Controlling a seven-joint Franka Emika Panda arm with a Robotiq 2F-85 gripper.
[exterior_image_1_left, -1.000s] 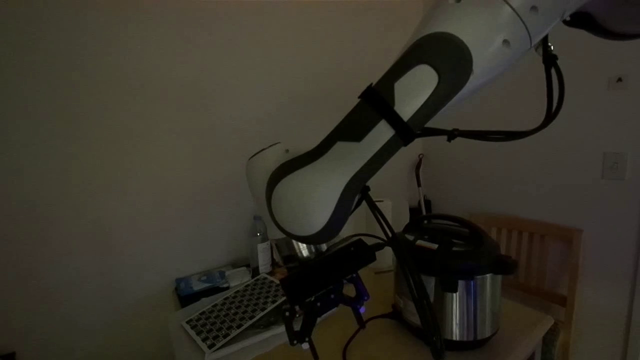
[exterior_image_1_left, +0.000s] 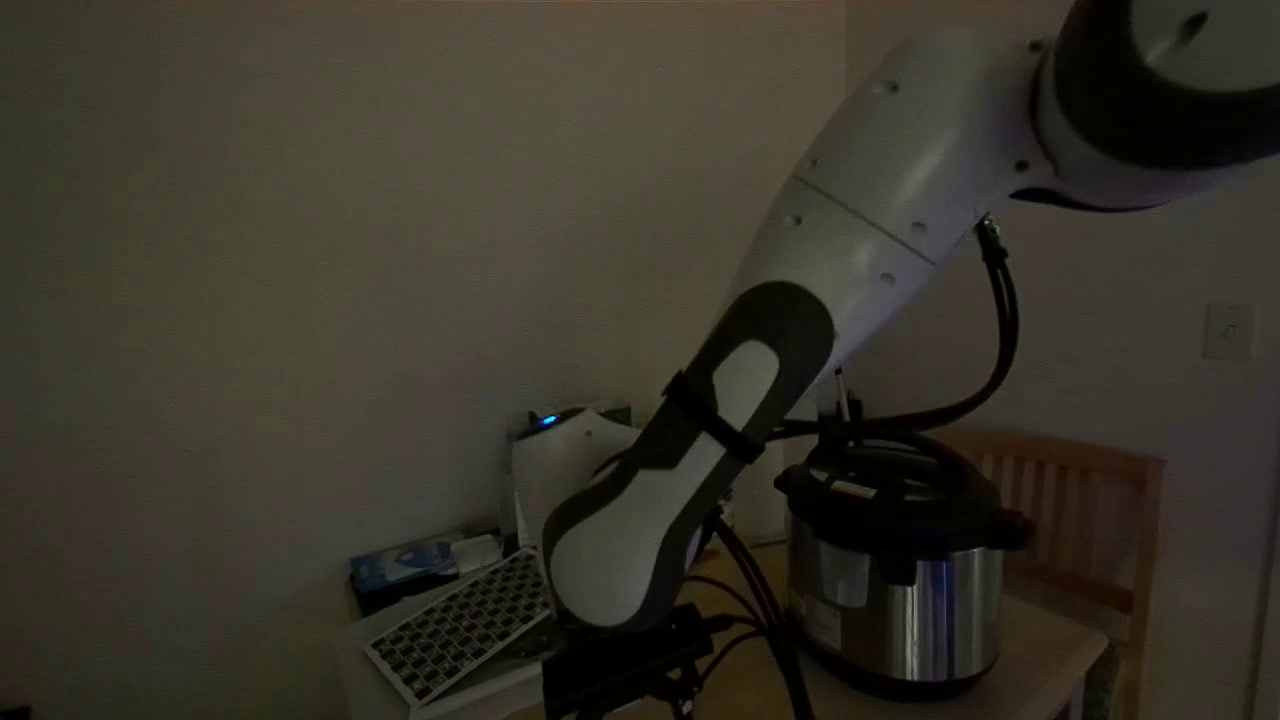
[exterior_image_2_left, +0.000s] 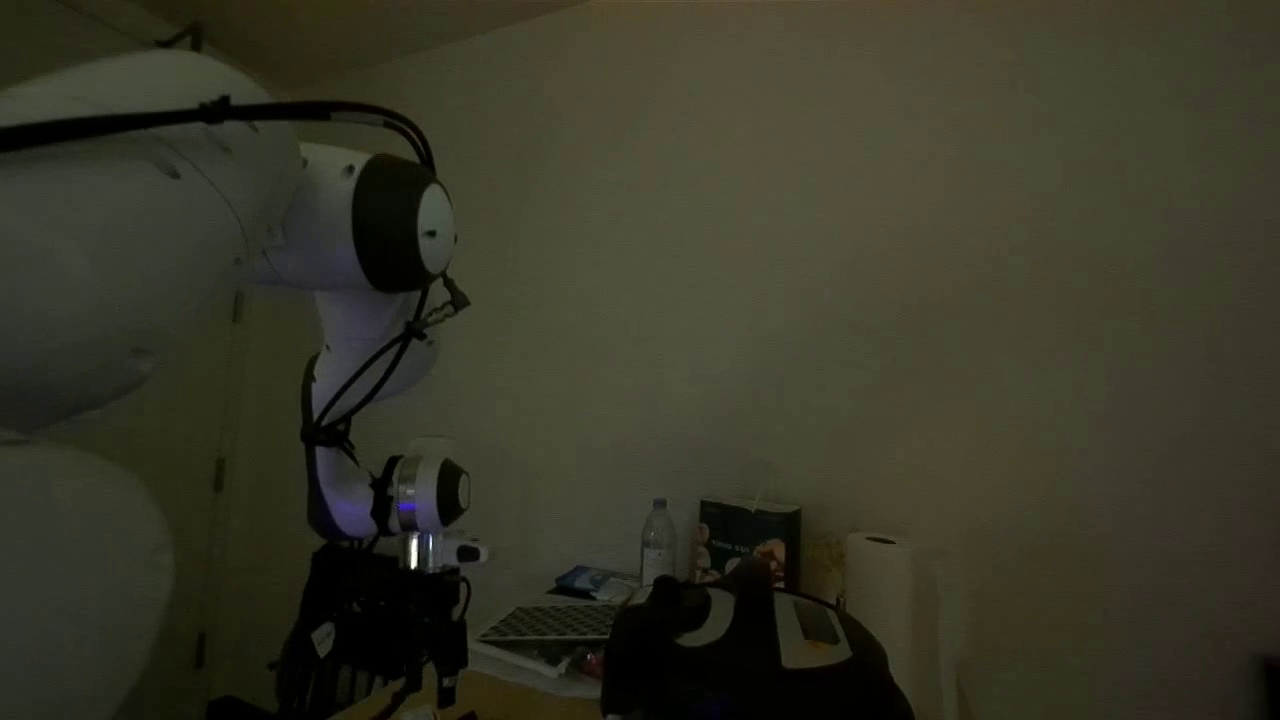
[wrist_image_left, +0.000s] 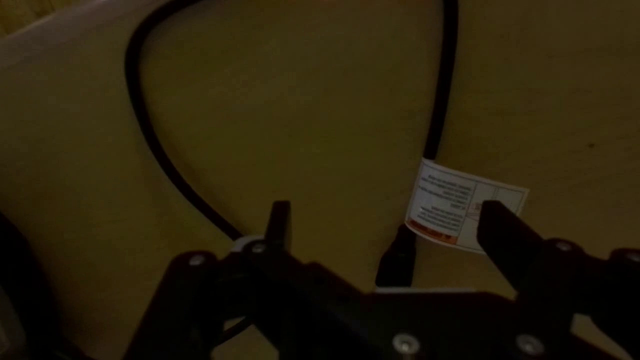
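Two dark fingers of my gripper stand wide apart in the wrist view, so it is open with nothing held. A black power cord (wrist_image_left: 442, 84) lies on the wooden table (wrist_image_left: 300, 120) below, curving in a loop. The cord's dark plug end (wrist_image_left: 397, 261) shows between the fingers, nearer the right one, its lower part hidden by the gripper body. A white printed tag (wrist_image_left: 447, 204) is wrapped on the cord just above it, partly behind the right fingertip. Whether the fingers touch the table cannot be told.
The pressure cooker (exterior_image_1_left: 894, 564) stands on the table right of the arm. A keyboard-like panel (exterior_image_1_left: 462, 624) lies left of it, near a blue packet (exterior_image_1_left: 408, 562). A bottle (exterior_image_2_left: 657, 542), a dark box (exterior_image_2_left: 750, 540) and a paper roll (exterior_image_2_left: 879, 612) stand farther back. The room is dim.
The arm has come down towards the table, carrying the gripper lower in exterior view 1. The bottle there is now hidden behind the arm. The cooker and panel have not moved.
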